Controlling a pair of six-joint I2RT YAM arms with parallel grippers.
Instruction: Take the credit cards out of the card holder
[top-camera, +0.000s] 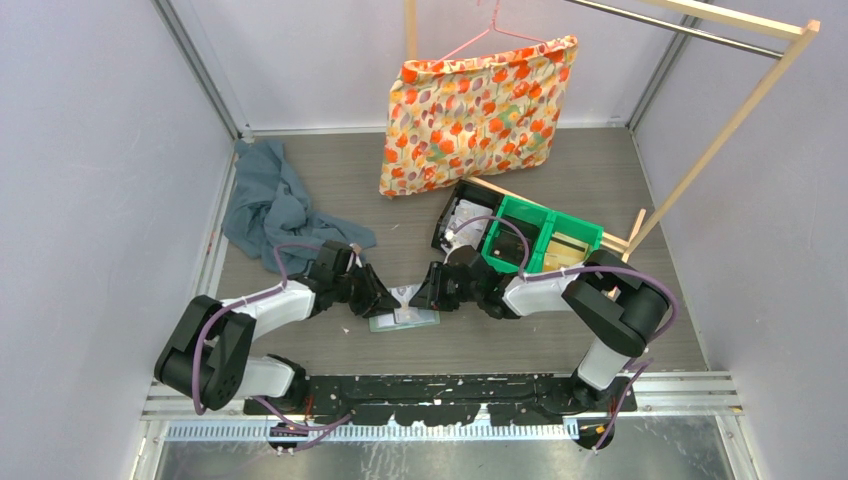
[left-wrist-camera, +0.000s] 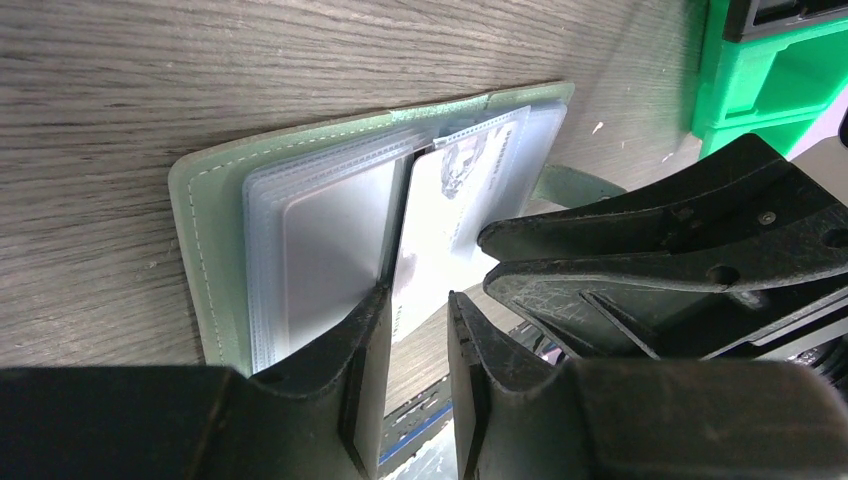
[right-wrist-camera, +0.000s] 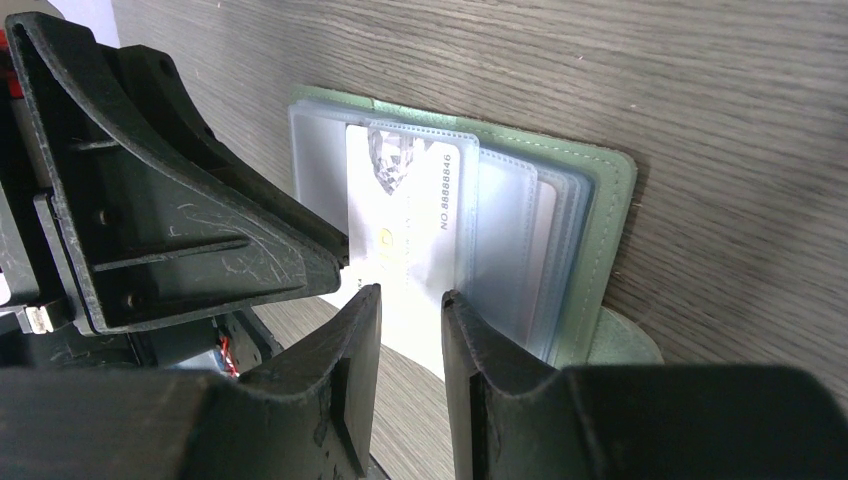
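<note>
An opened green card holder (top-camera: 380, 324) lies on the table, with clear plastic sleeves (left-wrist-camera: 330, 240). A white card (right-wrist-camera: 400, 230) with printed numbers sits in a sleeve; other pale cards show behind it. My left gripper is over the holder, its two fingertips a little apart, nothing visibly between them. My right gripper is at the numbered card from the other side, fingertips apart over that card; whether they touch it I cannot tell.
Green and black bins (top-camera: 560, 222) stand at the back right. A blue cloth (top-camera: 270, 200) lies at the left. A floral bag (top-camera: 480, 115) hangs at the back. Bare table surrounds the holder.
</note>
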